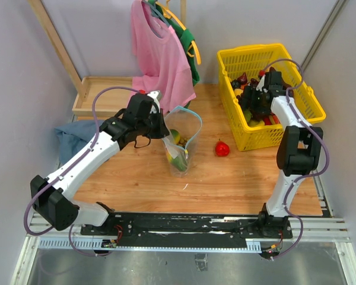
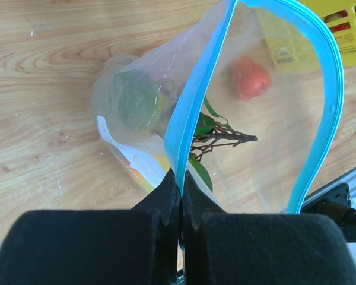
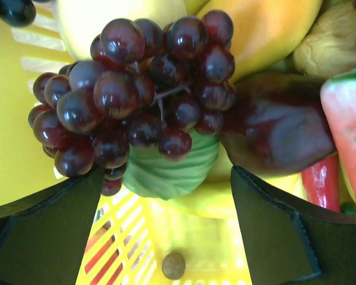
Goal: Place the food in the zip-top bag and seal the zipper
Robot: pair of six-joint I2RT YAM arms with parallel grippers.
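Observation:
The clear zip top bag (image 1: 183, 142) stands with its blue-rimmed mouth spread, holding green and yellow food. Its rim (image 2: 196, 101) runs down into my left gripper, which is shut on that edge. Inside the bag, a dark stem with green leaves (image 2: 204, 127) shows. My right gripper is down in the yellow basket (image 1: 240, 133), its fingers well apart. Dark red grapes (image 3: 115, 89) and a pale green cabbage-like piece (image 3: 172, 169) lie just beyond the gap, with no food clearly held. In the top view the right fingertips are hidden among the food.
A red fruit (image 1: 222, 148) lies on the table between bag and basket. An eggplant (image 3: 279, 124) and a watermelon slice (image 3: 350, 136) crowd the basket. Pink clothing (image 1: 160, 53) hangs at the back, with a blue cloth (image 1: 76, 141) at left. The front table is clear.

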